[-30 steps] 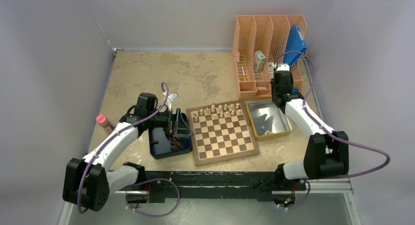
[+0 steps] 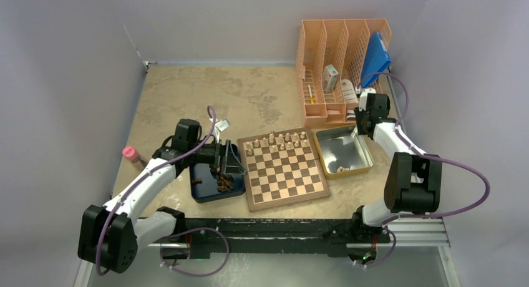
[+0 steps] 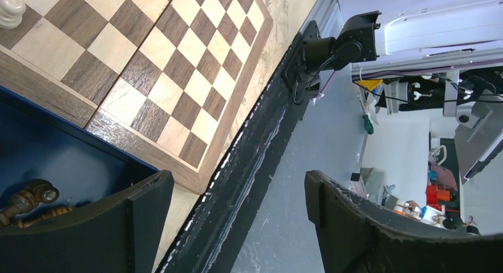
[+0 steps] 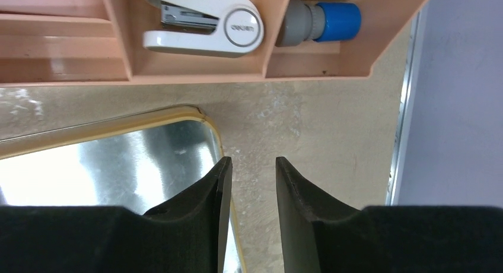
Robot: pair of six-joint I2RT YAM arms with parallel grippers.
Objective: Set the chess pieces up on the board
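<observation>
The chess board lies mid-table, with several white pieces standing along its far side. To its right, a metal tray holds a small cluster of white pieces near its front edge. Dark brown pieces lie in the blue bin on the left. Above that bin and the board's left edge, my left gripper stands wide open and empty. My right gripper is over the tray's far right corner, fingers part open, with bare table visible between them.
A pink organizer stands behind the tray, close to my right gripper; a white stapler sits in its front compartment. A pink-capped bottle is at the far left. The table behind the board is clear.
The right arm has shifted to the right, away from the tray's middle. My left arm and the pieces look unchanged.
</observation>
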